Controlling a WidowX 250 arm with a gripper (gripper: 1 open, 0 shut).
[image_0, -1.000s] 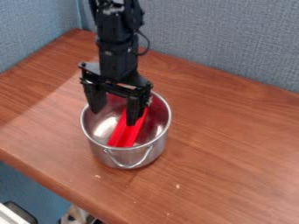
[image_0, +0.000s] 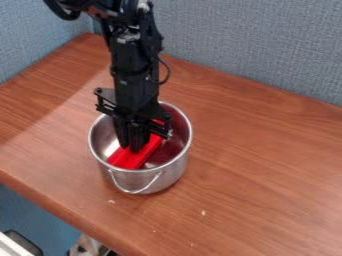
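Observation:
A metal pot (image_0: 147, 181) with a wire handle stands on the wooden table, holding a long red object (image_0: 131, 154). My black gripper (image_0: 136, 140) reaches down from above into the pot, over the red object. Its fingertips are dark and overlap, so I cannot tell whether they are open or closed on it.
The bare wooden tabletop (image_0: 267, 180) is clear to the right and around the pot. Its near left edge drops to a blue floor. Grey-blue padded walls (image_0: 254, 45) border the back and left.
My gripper has moved down into the pot, and its body now covers more of the red object and of the pot's left interior.

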